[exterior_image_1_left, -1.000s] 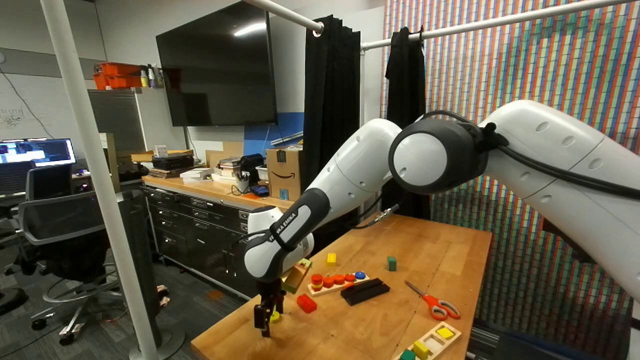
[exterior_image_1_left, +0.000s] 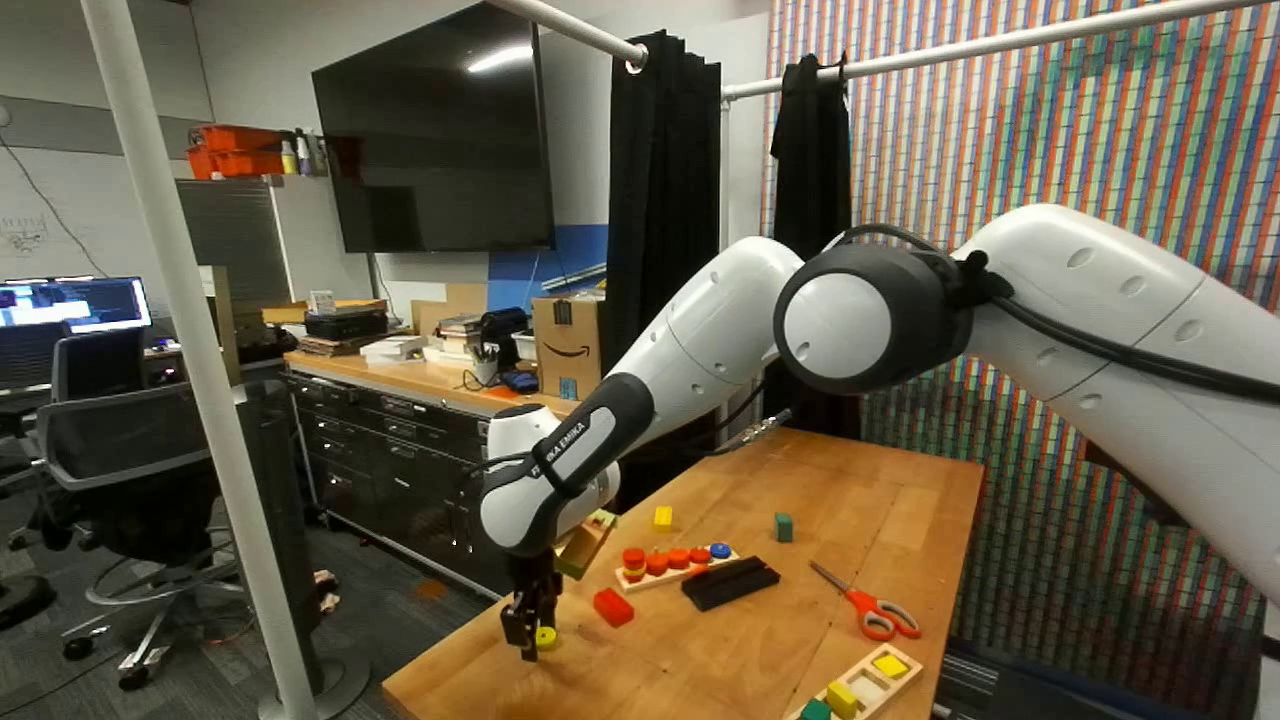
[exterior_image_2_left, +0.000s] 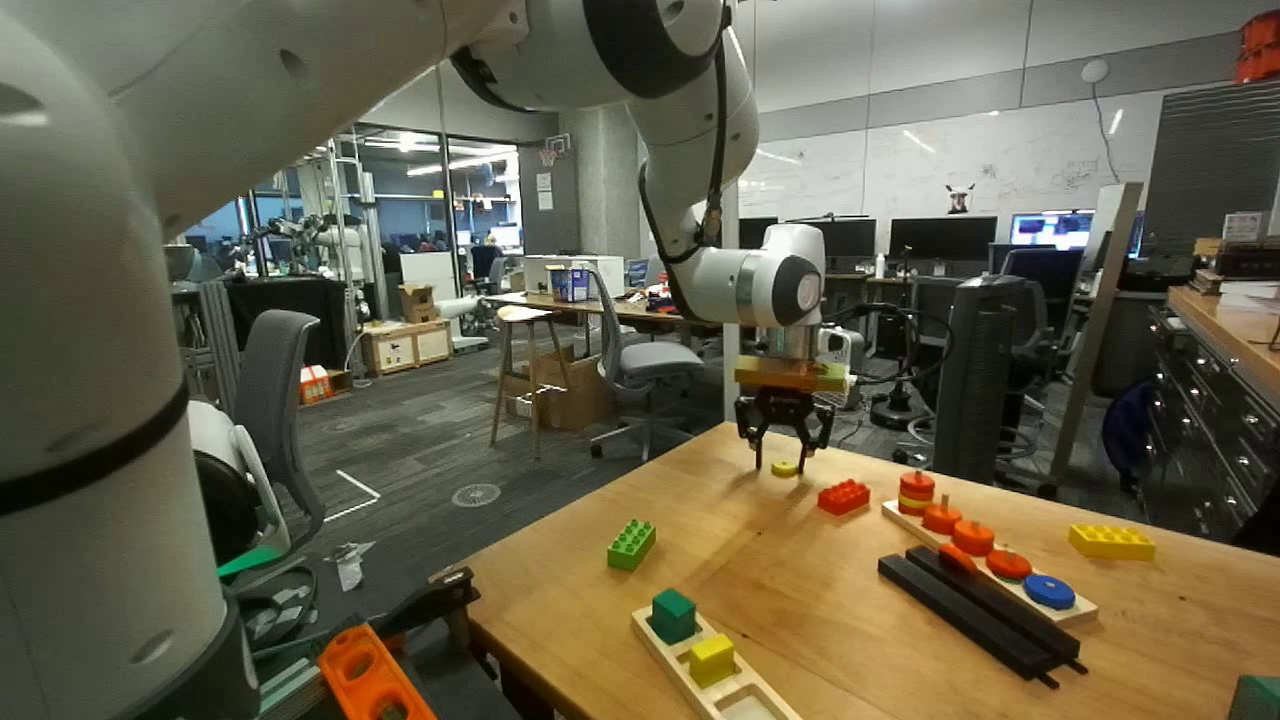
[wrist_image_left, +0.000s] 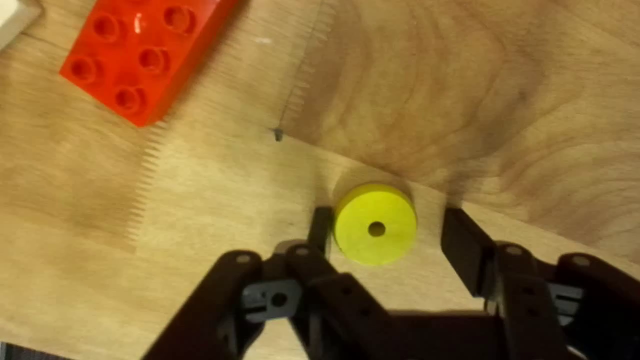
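A flat yellow disc (wrist_image_left: 376, 231) with a small centre hole lies on the wooden table. My gripper is over it, one finger on each side. In the wrist view, the left fingertip is close to the disc's edge; I cannot tell whether they touch. A wider gap separates the disc from the right finger. From exterior view 2, the gripper (exterior_image_2_left: 781, 466) points down with its fingers apart around the disc (exterior_image_2_left: 785, 469). One finger partly hides the disc (exterior_image_1_left: 547, 638) in exterior view 1.
Close by is a red toy brick (wrist_image_left: 135, 57). Beyond it stand a wooden peg board (exterior_image_2_left: 1086, 608) with coloured rings and black bars (exterior_image_2_left: 972, 614). A green brick (exterior_image_2_left: 631, 545), a block tray (exterior_image_2_left: 762, 702) and scissors (exterior_image_1_left: 882, 614) lie elsewhere. The table's edge is near the gripper.
In exterior view 1, my gripper has shifted slightly left and up in the picture, and more of the yellow disc shows beside its finger. The surrounding objects look unmoved.
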